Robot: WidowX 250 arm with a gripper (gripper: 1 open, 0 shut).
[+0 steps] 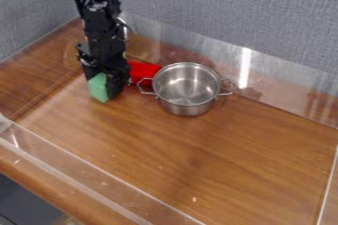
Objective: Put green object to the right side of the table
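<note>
The small green object (98, 90) stands on the left part of the wooden table, its upper part covered by my gripper. My black gripper (103, 79) is down around it, with the dark fingers overlapping its top and right side. Whether the fingers press on it or stand apart cannot be made out at this size.
A silver pot (188, 89) with two side handles stands to the right of the gripper. Behind the gripper, a red object (144, 70) lies near the pot's left handle. The table's front and right are clear, with transparent low walls along its edges.
</note>
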